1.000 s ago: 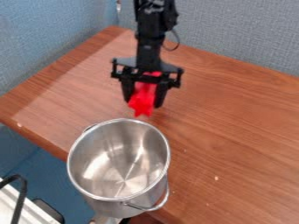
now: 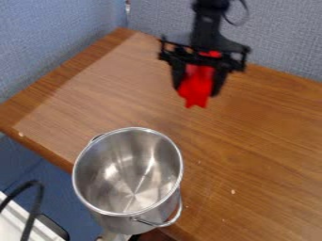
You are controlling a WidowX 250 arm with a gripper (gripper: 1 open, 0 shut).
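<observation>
A black robot gripper (image 2: 201, 83) hangs over the back of the wooden table (image 2: 251, 160), shut on a red object (image 2: 197, 88) held between its fingers; the object's exact shape is blurred. A steel pot (image 2: 126, 177) with side handles stands at the front left edge of the table, well below the gripper in the view.
The middle and right of the table are clear. Blue-grey padded walls border the left and back. A white item (image 2: 13, 226) with a black cable lies off the table at the lower left.
The gripper, with the red object in it, has moved toward the back and right, away from the pot. The pot has not moved.
</observation>
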